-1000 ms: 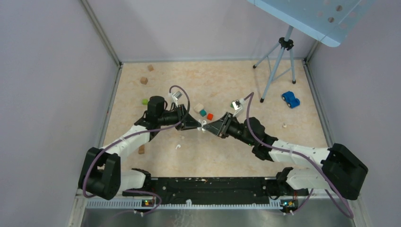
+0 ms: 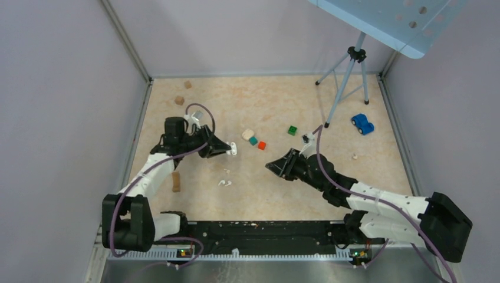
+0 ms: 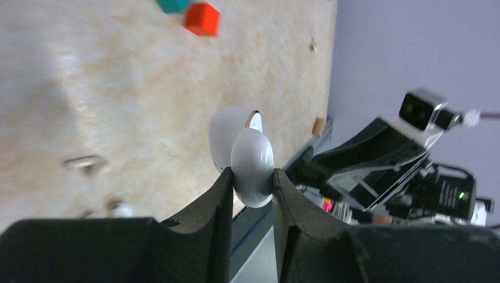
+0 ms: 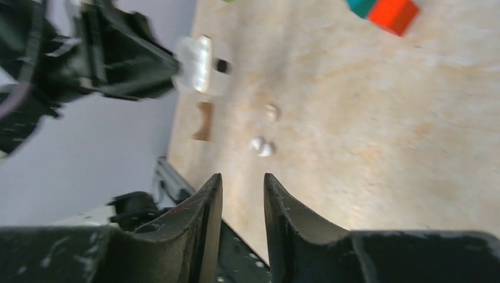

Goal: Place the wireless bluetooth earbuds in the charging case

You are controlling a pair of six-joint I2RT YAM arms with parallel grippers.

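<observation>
The white charging case (image 3: 252, 165) is held in my left gripper, which is shut on it above the table; its lid (image 3: 224, 132) stands open. Whether anything sits in its slots is hard to tell. Two white earbuds lie close together on the table, one earbud (image 4: 257, 143) beside the other earbud (image 4: 266, 150). In the top view the pair of earbuds (image 2: 224, 183) is left of centre, nearer the front than the case. To the right, my right gripper is part open and empty, well apart from the case.
A small pale piece (image 2: 227, 171) lies just behind the earbuds. Red (image 2: 262, 145) and teal (image 2: 253, 141) blocks sit behind the middle; a green block (image 2: 292, 130) and blue toy car (image 2: 362, 124) are farther right. The front middle of the table is clear.
The grippers were together at the case; the left has since moved left with it, the right away to the right. A single earbud lay in front a second ago; now two lie together.
</observation>
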